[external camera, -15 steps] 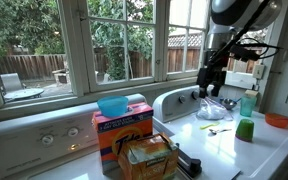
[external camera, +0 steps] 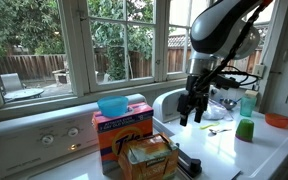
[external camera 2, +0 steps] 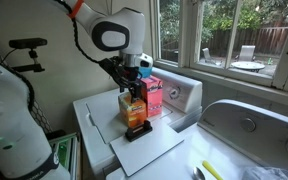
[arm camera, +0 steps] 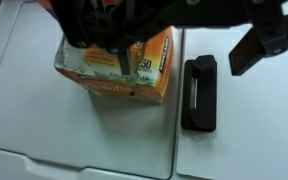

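My gripper (external camera: 191, 121) hangs open and empty, fingers down, above the white washer-dryer top. In exterior view 1 it is to the right of an orange detergent box (external camera: 110, 150) and an opened carton (external camera: 152, 161). A black handle-like object (external camera: 189, 165) lies on the white surface beside the carton. In the wrist view, the carton (arm camera: 114, 86) shows at left, partly covered by a dark finger. Between the two fingers' sides, lower down, appears the black object (arm camera: 198, 93).
A blue bowl (external camera: 112, 105) sits on the detergent box. Farther right are a green cup (external camera: 245, 130), an orange pan (external camera: 279, 120), a teal container (external camera: 249, 103) and a plastic bag (external camera: 216, 110). A yellow-handled utensil (external camera 2: 212, 170) lies on the white top.
In exterior view 1 my gripper has come down and to the left, toward the boxes. The boxes, the bowl and the other objects stay where they were.
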